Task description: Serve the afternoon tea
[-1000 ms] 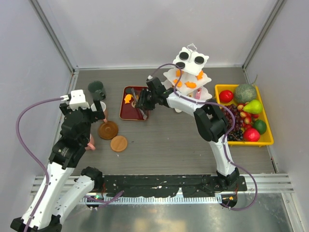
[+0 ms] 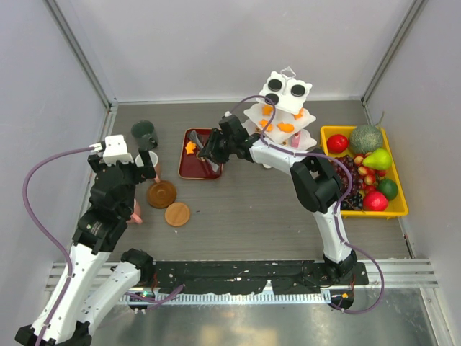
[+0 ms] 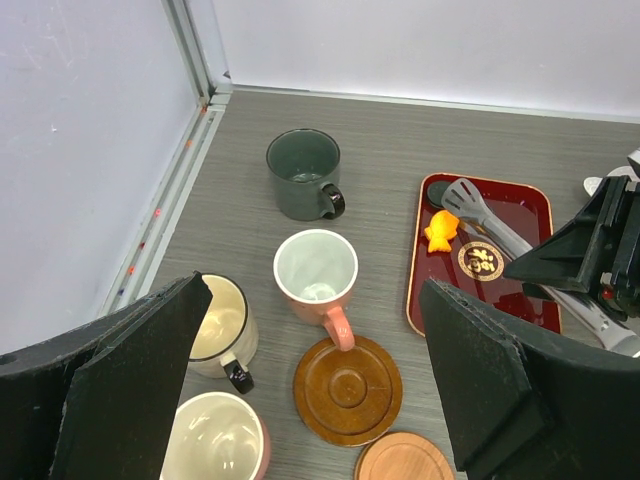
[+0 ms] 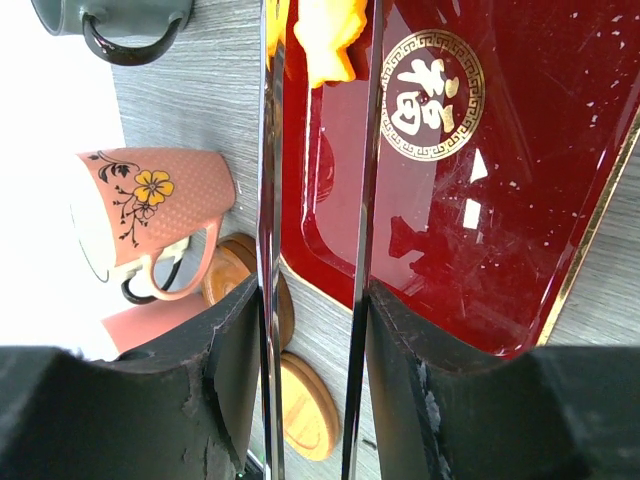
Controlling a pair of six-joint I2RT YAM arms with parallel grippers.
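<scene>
My right gripper (image 2: pixel 212 144) is shut on a pair of metal tongs (image 3: pixel 498 236), above the red tray (image 3: pixel 418 280). The slotted tip of the tongs overlaps the dark round biscuit (image 3: pixel 436 192) and lies beside an orange fish-shaped snack (image 3: pixel 440 231); whether it touches either, I cannot tell. In the right wrist view the tong arms stand apart, and orange snack (image 4: pixel 330 35) shows between and beside them near the top edge. My left gripper (image 2: pixel 121 158) is open and empty over the mugs. A white tiered stand (image 2: pixel 276 130) holds orange fish snacks and dark round biscuits.
A dark green mug (image 3: pixel 303 178), a pink mug (image 3: pixel 316 272) and two other light mugs stand at left. Brown (image 3: pixel 347 390) and tan (image 3: pixel 404 461) wooden coasters lie nearby. A yellow fruit basket (image 2: pixel 401 209) is at right. The table's front middle is clear.
The tongs' tip has swung left and back across the tray, toward the dark biscuit and the orange fish. The left arm has stayed in place.
</scene>
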